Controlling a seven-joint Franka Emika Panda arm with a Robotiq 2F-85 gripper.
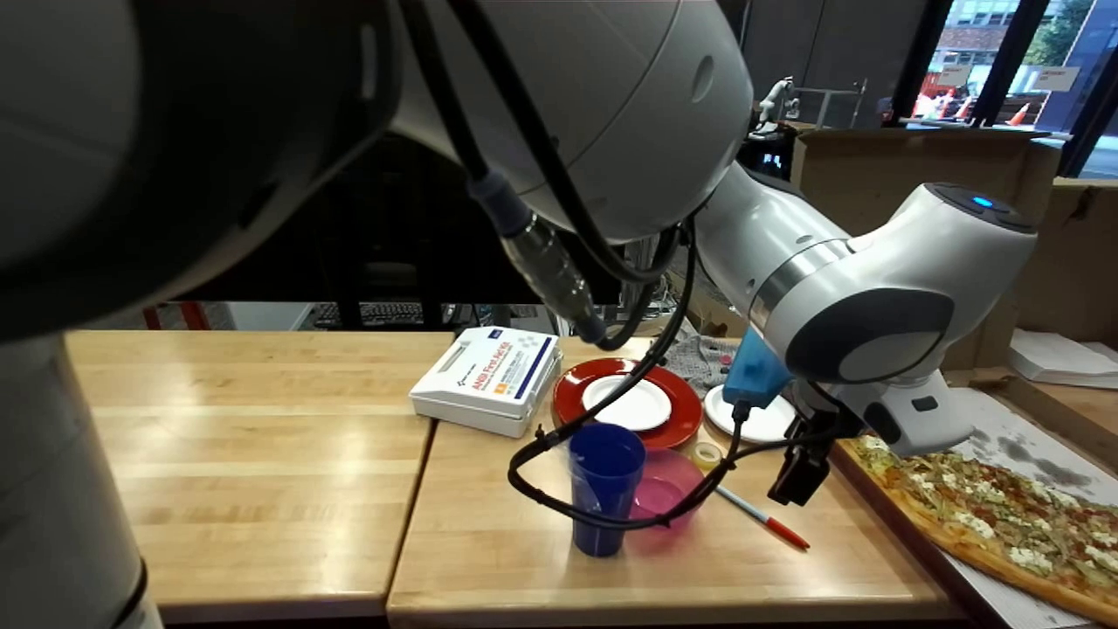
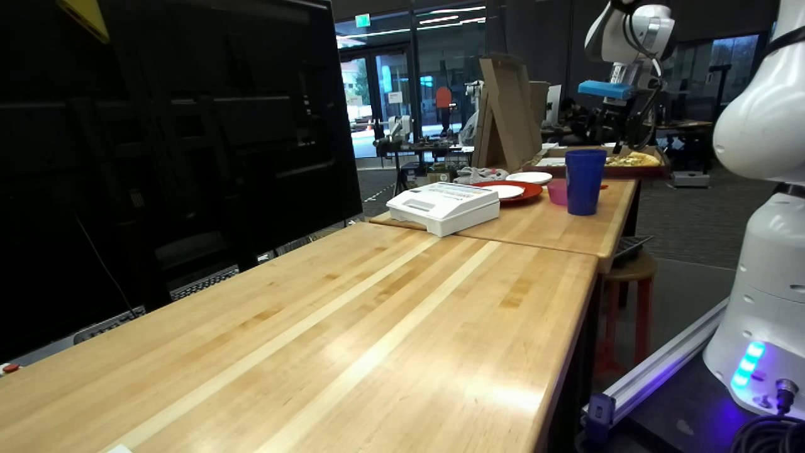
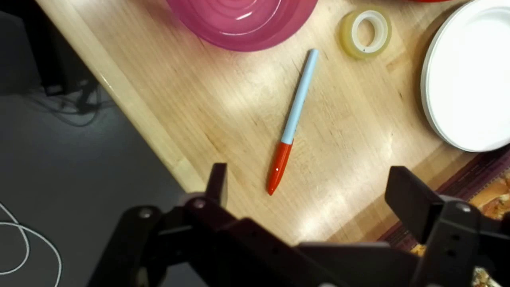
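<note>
On the wooden table lies a marker with a pale blue barrel and a red cap, seen whole in the wrist view. My gripper hangs above it, open, its fingers wide apart and nothing between them. The red cap end lies between the fingertips in that view, with the table surface below. In exterior view 1 the gripper is partly hidden by its own cable and body, above the marker. A pink bowl and a roll of tape are beyond the marker's blue end.
A tall blue cup stands beside the pink bowl. White plates and an open pizza box border the marker's area. A red plate and a first aid kit sit farther back. The table's front edge is close.
</note>
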